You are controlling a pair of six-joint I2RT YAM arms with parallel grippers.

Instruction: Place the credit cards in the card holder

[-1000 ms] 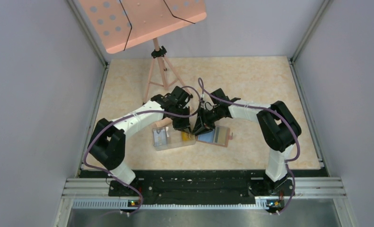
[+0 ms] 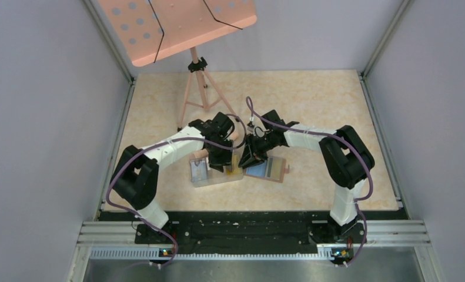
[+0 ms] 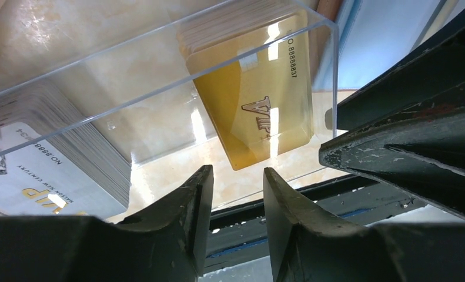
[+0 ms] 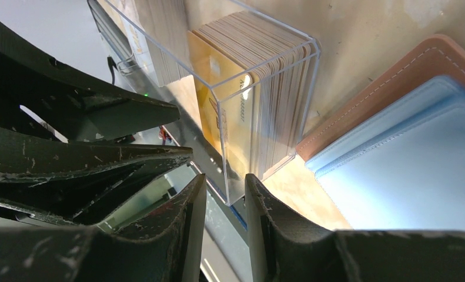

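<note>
Gold cards (image 3: 259, 94) stand as a stack in the right end of a clear box (image 3: 335, 64), and a stack of white cards (image 3: 36, 170) fills its left end. Just in front of the gold stack is my left gripper, open and empty. My right gripper is part open at the box's near right corner, no card showing between its fingers; contact with the box wall is unclear. The brown card holder (image 4: 388, 85) lies open right of the box, with blue pockets (image 4: 406, 170) and a tan section (image 2: 274, 168).
A pink easel (image 2: 200, 88) stands behind the box. Both grippers are crowded close together over the box's right end. The tabletop (image 2: 330, 182) to the right of the card holder is clear.
The left gripper has shifted left and slightly forward, away from the right gripper, over the last second. The right arm, box and card holder look unmoved.
</note>
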